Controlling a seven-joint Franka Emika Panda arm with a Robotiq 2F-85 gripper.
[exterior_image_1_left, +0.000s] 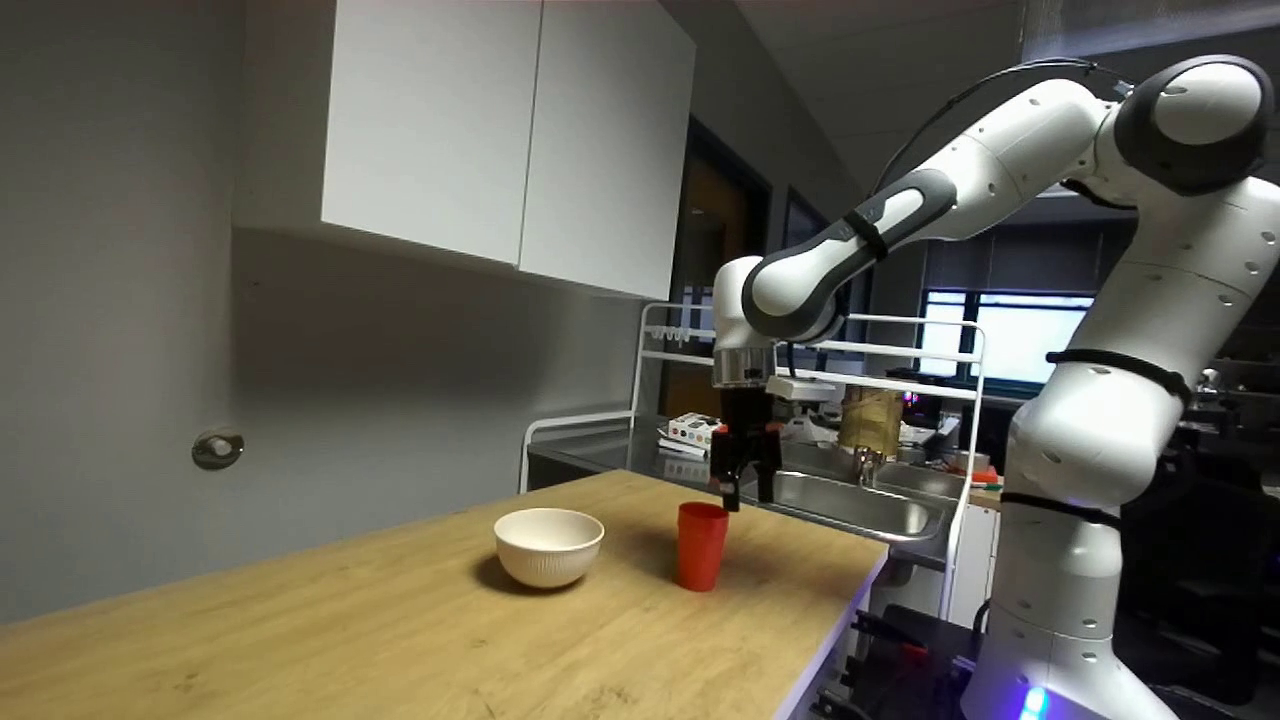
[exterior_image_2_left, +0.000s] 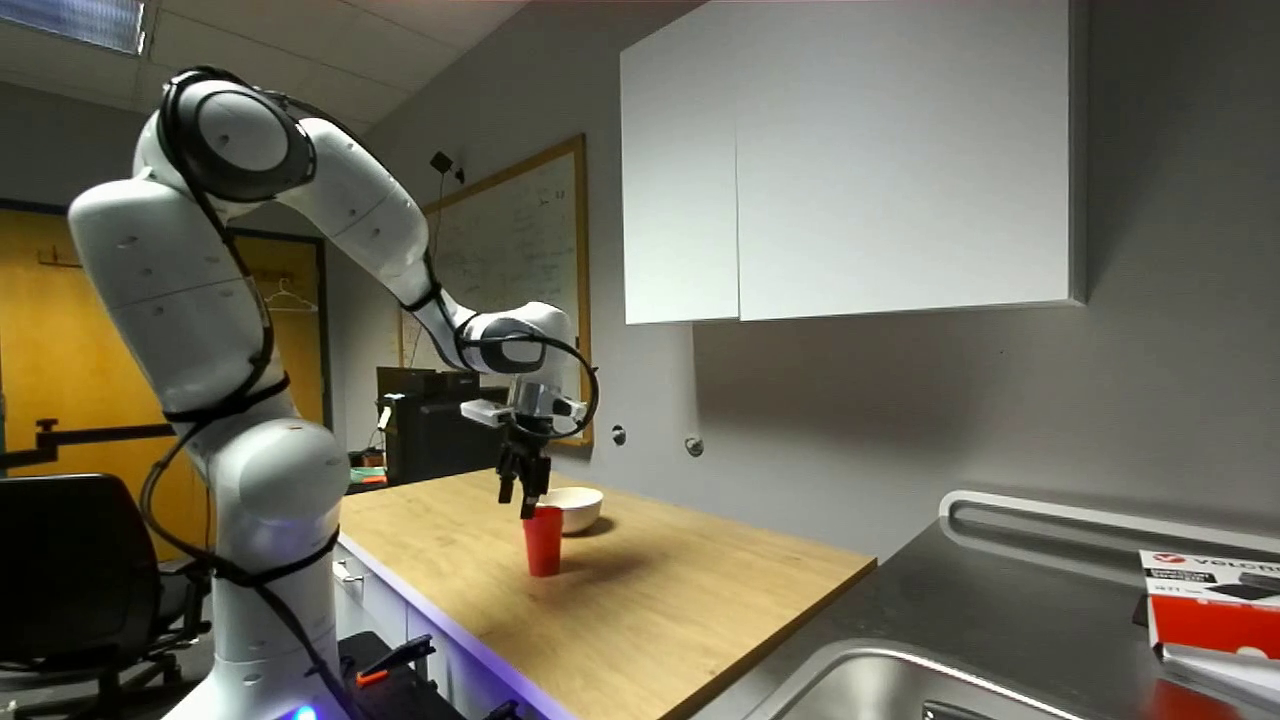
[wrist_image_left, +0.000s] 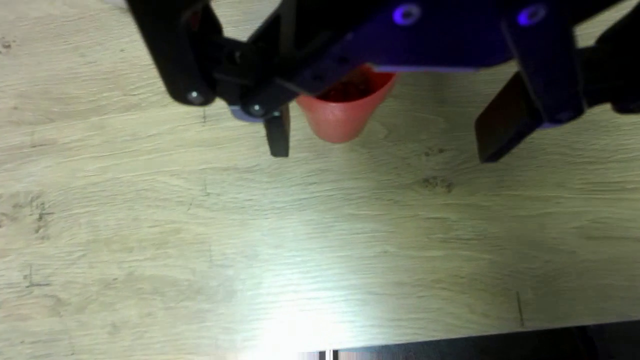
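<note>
A red cup stands upright on the wooden table. In the wrist view the cup shows partly behind my gripper's dark linkage, and its inside looks dark red with something small in it that I cannot make out. My gripper is open, its two fingers wide apart and nothing held between them. Seen from the second exterior view, the gripper points down close to the rim of the cup. A white ribbed bowl sits beside the cup, toward the wall.
The wooden table is bare apart from cup and bowl. White cabinets hang above it along the wall. A steel sink and a small box lie beyond the table's end.
</note>
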